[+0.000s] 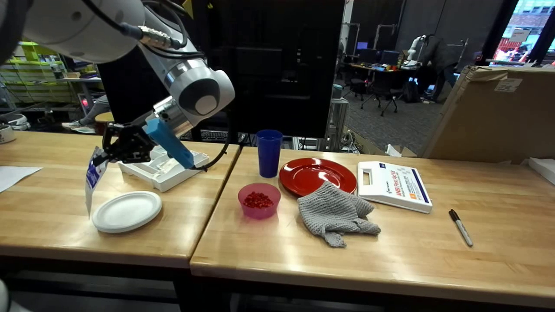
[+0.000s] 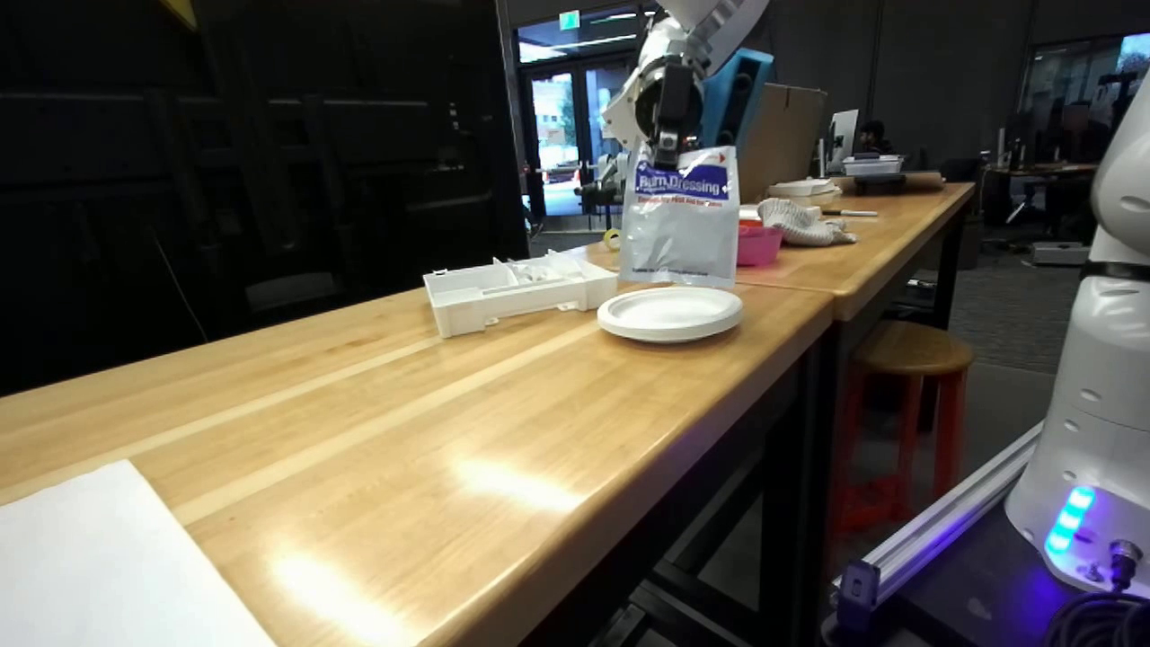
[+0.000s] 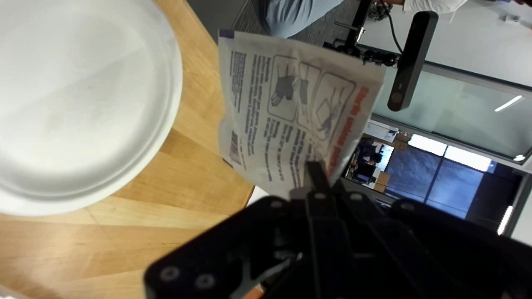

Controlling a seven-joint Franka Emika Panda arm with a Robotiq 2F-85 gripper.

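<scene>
A flat white packet (image 2: 681,221) labelled "Burn Dressing" in blue hangs from my gripper (image 1: 102,158), whose fingers are shut on its edge. The wrist view shows the printed back of the packet (image 3: 294,109), pinched near one edge by the dark fingers (image 3: 319,182). Close by on the left table lies a white plate (image 1: 128,212); in exterior view 1 the packet hangs by its left side. Behind the plate, partly covered by my arm, is an open white tray (image 1: 171,177) with compartments and some white contents.
On the right table stand a pink bowl (image 1: 250,209) of red pieces, a blue cup (image 1: 269,153), a red plate (image 1: 291,177), a grey cloth (image 1: 335,213), a white first aid case (image 1: 393,184) and a marker (image 1: 461,228). White paper (image 2: 108,561) lies at the left table's far end.
</scene>
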